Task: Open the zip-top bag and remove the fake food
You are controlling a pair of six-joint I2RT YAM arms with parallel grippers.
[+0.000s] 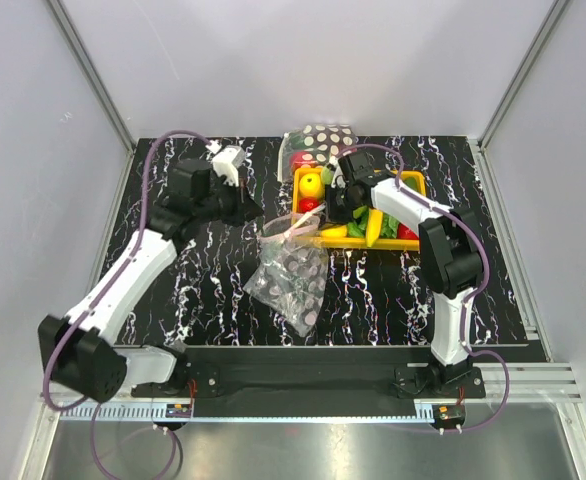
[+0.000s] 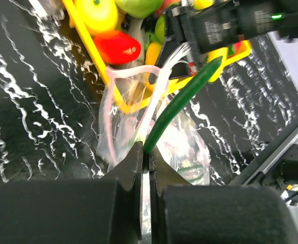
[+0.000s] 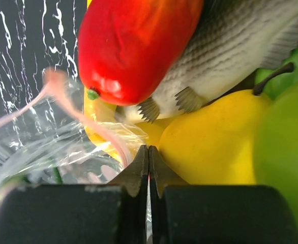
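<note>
A clear zip bag [image 1: 291, 282] with pale dots hangs at mid-table, its pink-rimmed mouth [image 2: 131, 72] spread. My left gripper is shut on a green stalk [image 2: 182, 104] at the bag's left; whether bag film is also pinched there I cannot tell. A white stalk with frayed root ends [image 2: 175, 57], like a scallion's, sticks out through the mouth. More green shows inside the film. Over the yellow bin [image 1: 378, 244], my right gripper is shut on the bag's rim film [image 3: 119, 145], beside a yellow pear [image 3: 215, 137].
The bin holds a red pepper [image 3: 133, 51], a fish [image 3: 225, 66], a banana [image 1: 374, 227] and other fake produce. Another dotted bag [image 1: 323, 138] lies behind the bin. Black marbled table is clear to the left and in front.
</note>
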